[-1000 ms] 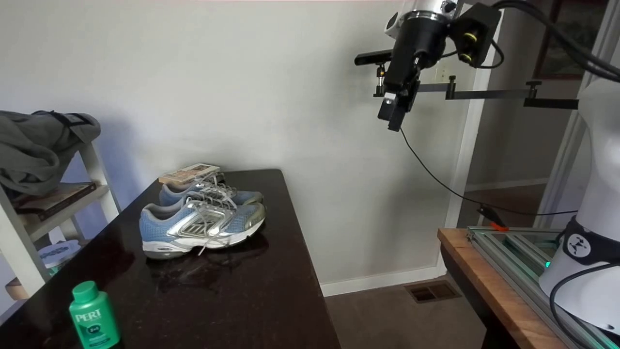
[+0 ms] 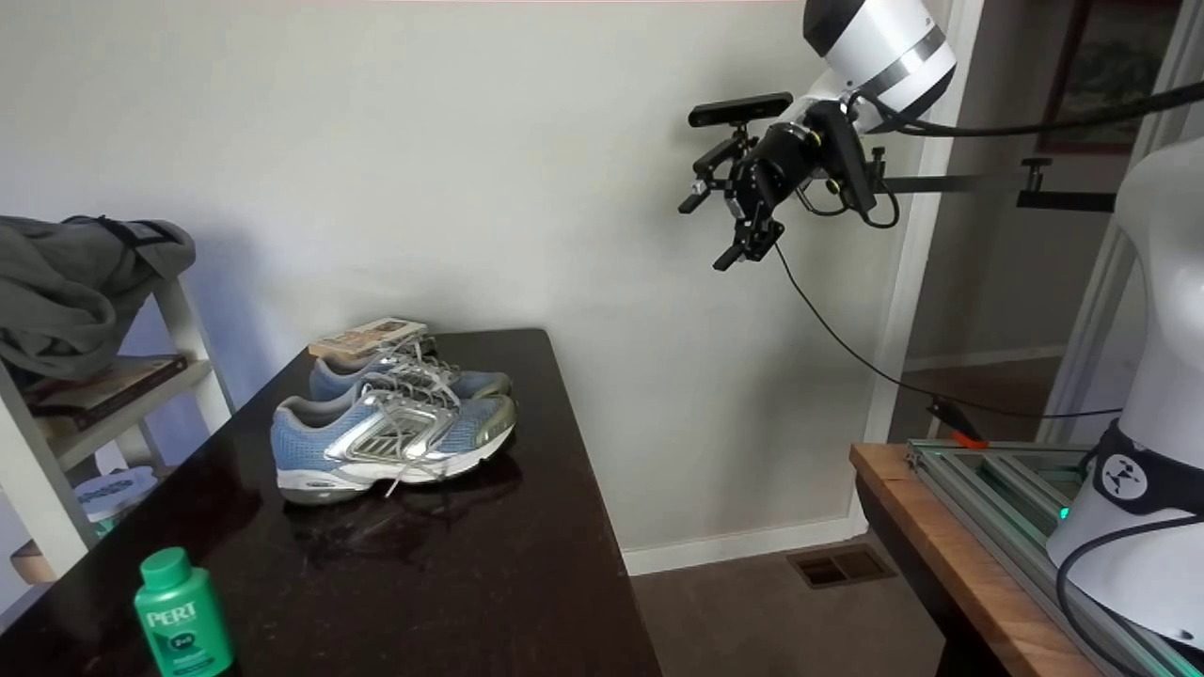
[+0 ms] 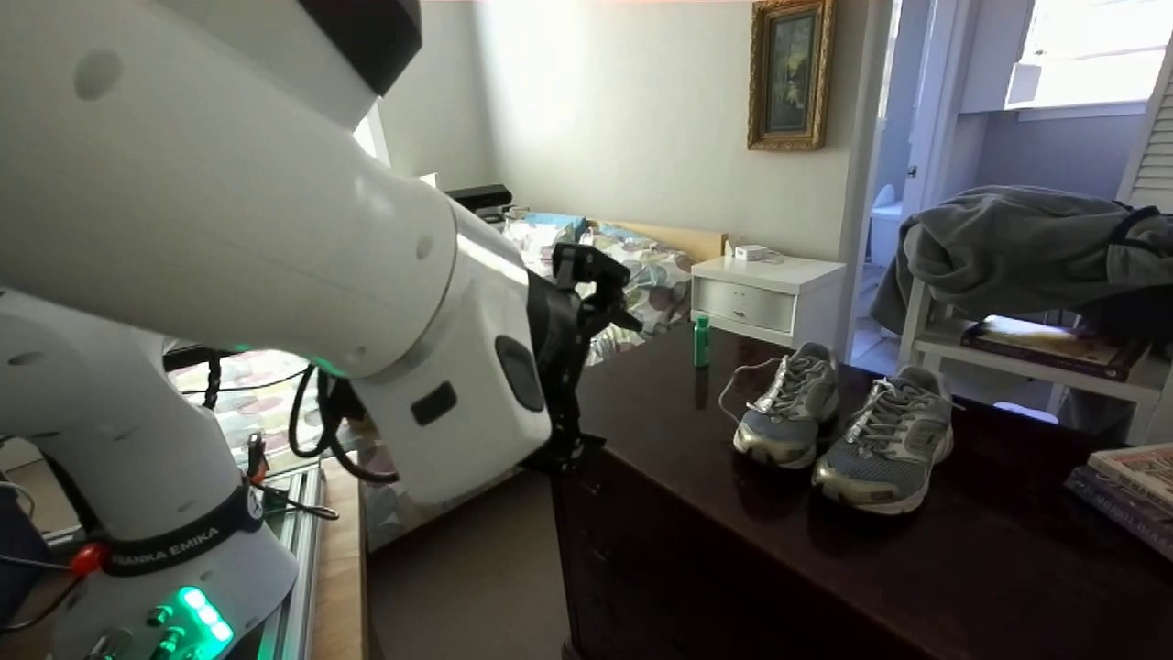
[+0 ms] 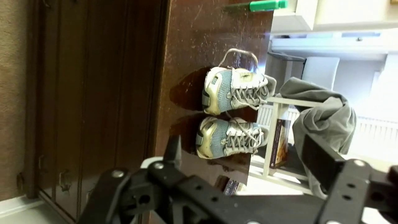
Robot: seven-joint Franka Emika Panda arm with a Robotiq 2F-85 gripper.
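My gripper is open and empty, its two fingers spread wide at the bottom of the wrist view. In the first exterior view the gripper (image 2: 705, 237) hangs in the air, well above and to the right of the dark dresser. A pair of blue and silver running shoes, the nearer shoe (image 2: 395, 434) and the farther shoe (image 2: 350, 378), rests side by side on the dresser top (image 2: 451, 575). A green bottle (image 2: 184, 615) labelled PERT stands upright at the near left, apart from the shoes.
Books (image 3: 1138, 495) lie beyond the shoes at the dresser's end. A white shelf (image 2: 186, 327) holding a grey cloth (image 2: 79, 288) stands along the far side. Between the dresser and the robot's wooden table (image 2: 959, 542) is open floor. The dresser's robot-side edge is clear.
My arm has turned its wrist, so both fingers now show apart in the first exterior view, and the gripper has shifted a little left. Shoes and bottle have stayed put.
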